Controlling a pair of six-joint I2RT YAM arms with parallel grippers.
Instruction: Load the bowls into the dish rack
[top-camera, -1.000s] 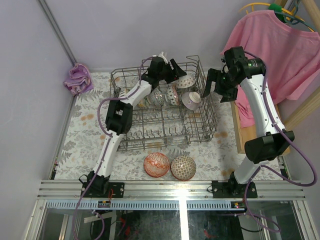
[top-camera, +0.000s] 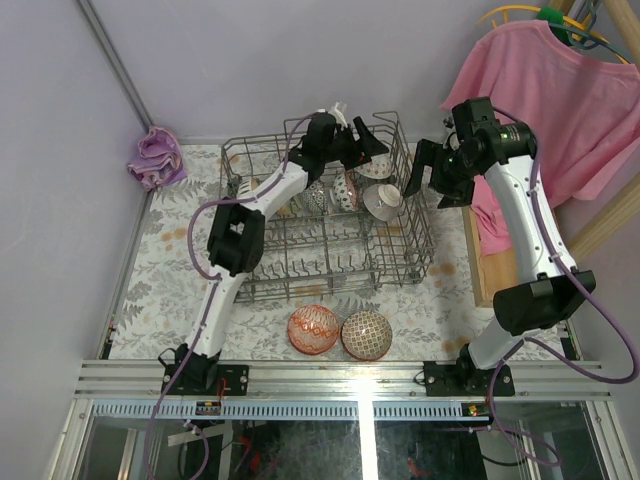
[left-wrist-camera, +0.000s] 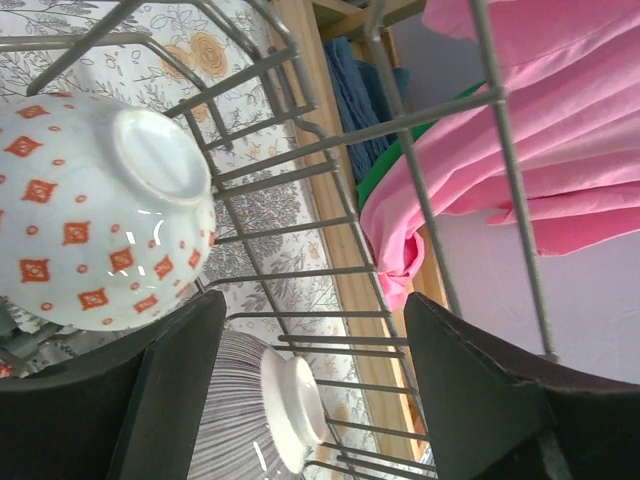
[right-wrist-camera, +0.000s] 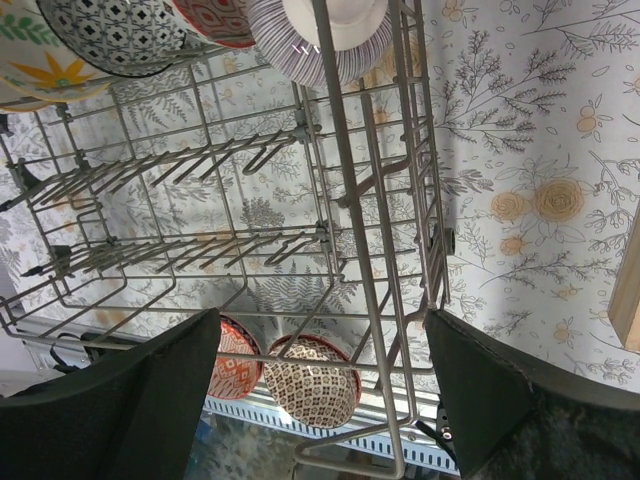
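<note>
My left gripper (top-camera: 372, 138) is over the rack's back right part, its fingers apart with nothing between them. Close by its fingers lies a white bowl with orange diamonds (left-wrist-camera: 85, 215), tipped over inside the dish rack (top-camera: 300, 290). A grey-striped bowl (left-wrist-camera: 245, 410) rests below it; the top view shows this bowl (top-camera: 383, 201) at the rack's right side. A red-patterned bowl (top-camera: 344, 191) and a black-and-white bowl (top-camera: 316, 197) stand along the same row. Two bowls, one orange (top-camera: 313, 329) and one brown-checked (top-camera: 366, 335), sit in front of the rack. My right gripper (top-camera: 430, 180) hangs open and empty at the rack's right edge.
A pink shirt (top-camera: 540, 100) hangs at the right above a wooden box (top-camera: 490, 270). Purple cloth (top-camera: 157, 158) lies in the back left corner. The rack's front rows are empty, and its wire side rises near both grippers.
Over the last second my left gripper has shifted slightly right, covering more of the diamond-patterned bowl from above. The right arm has barely moved.
</note>
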